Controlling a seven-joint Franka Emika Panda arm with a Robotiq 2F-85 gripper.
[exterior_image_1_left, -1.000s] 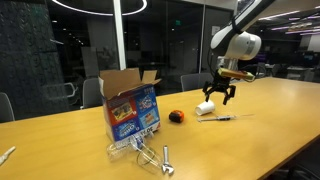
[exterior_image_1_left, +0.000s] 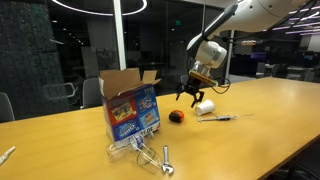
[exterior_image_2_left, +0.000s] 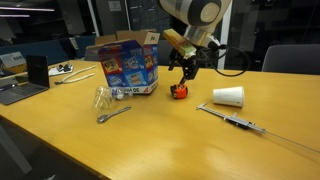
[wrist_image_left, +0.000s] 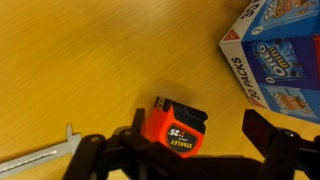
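Observation:
My gripper (exterior_image_1_left: 187, 97) stands open above the table, with the orange and black tape measure (exterior_image_1_left: 176, 117) below it. In the wrist view the tape measure (wrist_image_left: 176, 127) shows between and beyond the two dark fingers, its "25" label facing up. Nothing is held. In the second exterior view the gripper (exterior_image_2_left: 190, 74) hangs just over the tape measure (exterior_image_2_left: 179, 91). The snack box (exterior_image_1_left: 131, 110), blue and red with its top flaps up, stands close by on the table.
A white cup (exterior_image_2_left: 228, 96) lies on its side near the tape measure, with a caliper (exterior_image_2_left: 232, 119) beside it. A clear plastic cup (exterior_image_1_left: 131, 147) and a wrench (exterior_image_1_left: 167, 160) lie in front of the box. The near table is clear.
My gripper has moved left in the first exterior view, from over the white cup and caliper toward the tape measure. The objects on the table have not moved.

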